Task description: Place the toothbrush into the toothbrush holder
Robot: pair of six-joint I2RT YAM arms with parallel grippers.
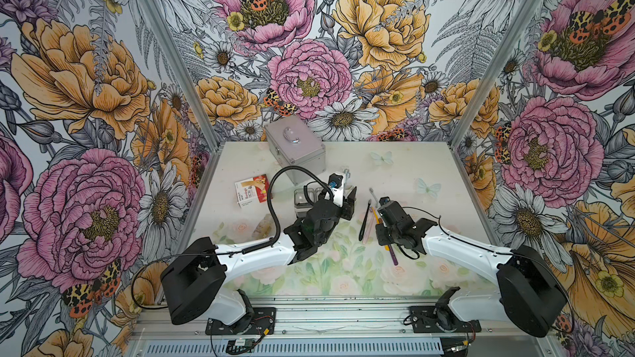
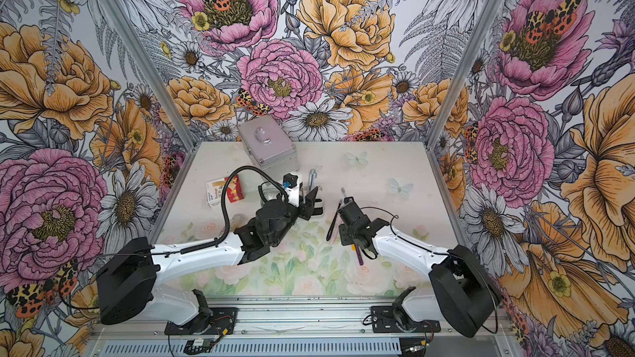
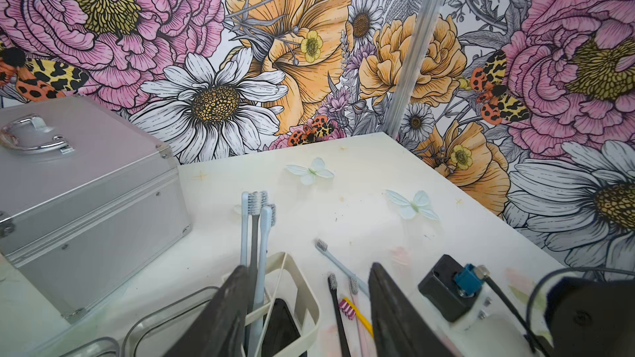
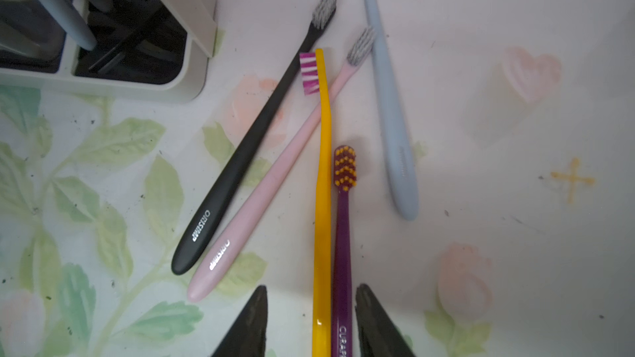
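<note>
In the right wrist view, a yellow toothbrush (image 4: 322, 224) and a purple one (image 4: 342, 244) lie side by side on the table. My right gripper hovers over their handles, open, its fingers one to each side. Left of them lie a black toothbrush (image 4: 238, 158) and a pink one (image 4: 271, 188); a light-blue toothbrush (image 4: 391, 119) is on the right. The off-white holder (image 3: 308, 300) has several upright toothbrushes (image 3: 256, 203) in it. My left gripper is open near the holder, with its blurred fingers apart and nothing held between them.
A grey metal case (image 1: 295, 145) stands at the back left, with a red-and-white packet (image 1: 253, 190) in front of it. Wire-rimmed containers (image 3: 168, 320) sit left of the holder. Bare table lies at the back right, around the butterfly prints.
</note>
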